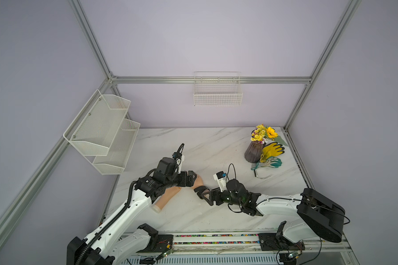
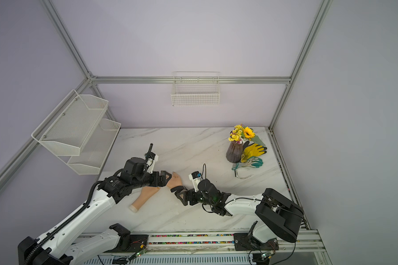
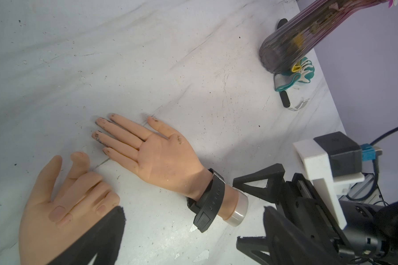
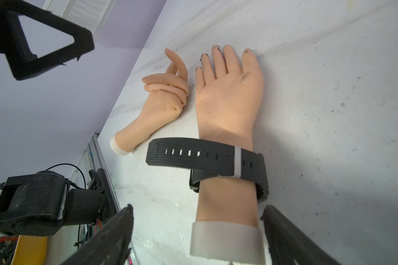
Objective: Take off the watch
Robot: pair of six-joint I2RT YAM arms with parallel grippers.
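A mannequin hand [image 4: 225,106] lies palm up with a black watch [image 4: 190,152] round its wrist, the strap's end sticking out past the wrist. My right gripper is open around the wrist's cuff end, short of the strap, nothing seen gripped. My left gripper stands open above the table, left of the watch-wearing hand and higher up, with nothing between its fingers.
A second hand [image 3: 57,225] lies to the left. At the back right stand a vase with flowers [image 1: 253,151] and gloves [image 1: 272,152]. Mesh shelves [image 1: 101,128] hang on the left wall. The back middle of the table is clear.
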